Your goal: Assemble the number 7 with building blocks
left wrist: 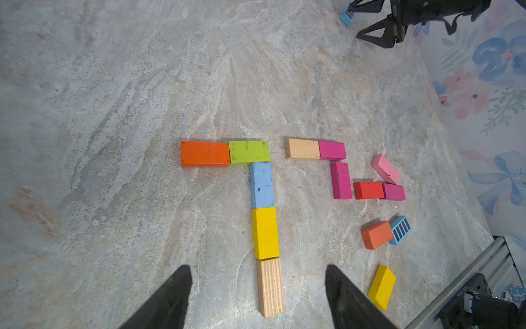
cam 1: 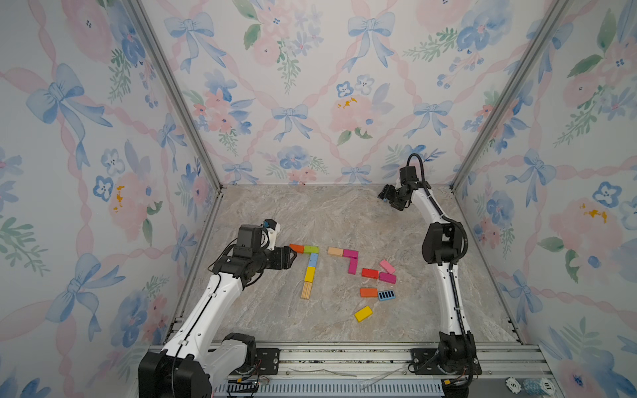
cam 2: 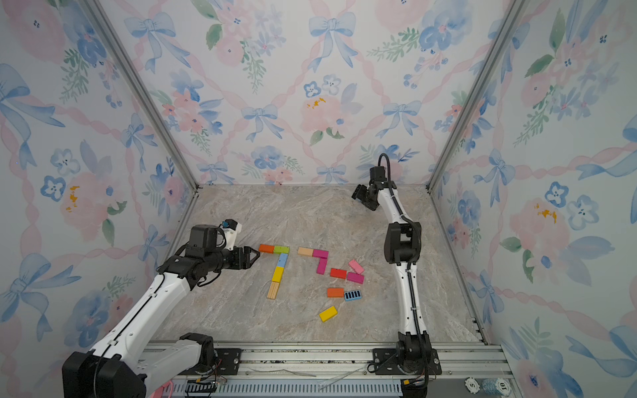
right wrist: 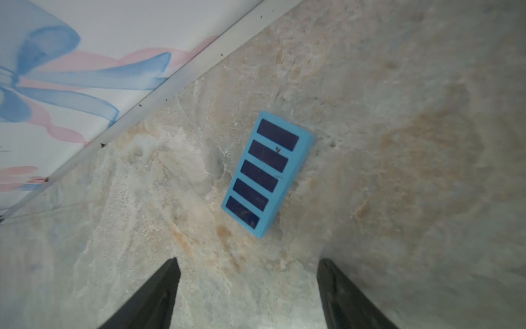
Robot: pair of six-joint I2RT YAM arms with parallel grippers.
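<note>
A completed-looking 7 shape stands at left: orange block [left wrist: 205,154], green block [left wrist: 249,152], blue block [left wrist: 262,184], yellow block [left wrist: 266,233] and ribbed wooden block [left wrist: 271,288]. To its right, a tan block [left wrist: 302,148] and a magenta block [left wrist: 332,150] form a row, with a second magenta block [left wrist: 341,180] below the row's right end. My left gripper is open and empty above the left shape. At the far right, my right gripper stands open near a blue slotted block [right wrist: 268,172], which lies beyond its fingertips on the floor.
Loose blocks lie right of the second shape: pink [left wrist: 385,168], red [left wrist: 368,190], magenta [left wrist: 393,192], orange-red [left wrist: 377,235], another blue slotted one [left wrist: 400,229] and yellow [left wrist: 382,286]. The back wall is close to the far slotted block. Back-middle floor is clear.
</note>
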